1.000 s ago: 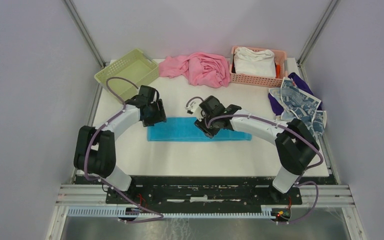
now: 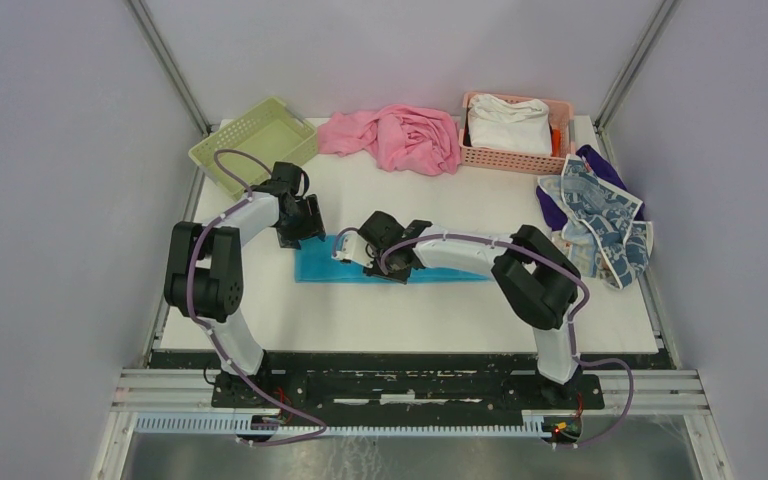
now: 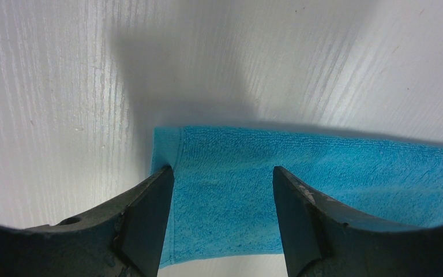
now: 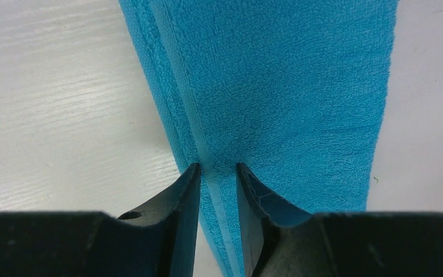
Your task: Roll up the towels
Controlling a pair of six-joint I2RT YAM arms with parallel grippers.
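Observation:
A blue towel (image 2: 315, 265) lies folded in a long flat strip across the middle of the table, and both arms hide parts of it. My left gripper is over its left end with fingers apart; blue towel (image 3: 225, 213) shows between the fingertips, flat and not pinched. My right gripper is low over the strip's near long edge, where a hem band and a second layer show. Its fingers stand part open, one fingertip (image 4: 194, 173) by the hem band and the other over the towel (image 4: 277, 115).
Along the back are a green basket (image 2: 285, 130), a crumpled pink cloth (image 2: 400, 138) and a pink basket (image 2: 510, 160) with white cloth (image 2: 510, 125). A patterned blue cloth (image 2: 600, 215) lies at the right. The table's front strip (image 2: 400, 325) is bare.
The right arm has swung left along the towel and its gripper has come lower. The left gripper has moved slightly left to the towel's end. The towel looks unmoved.

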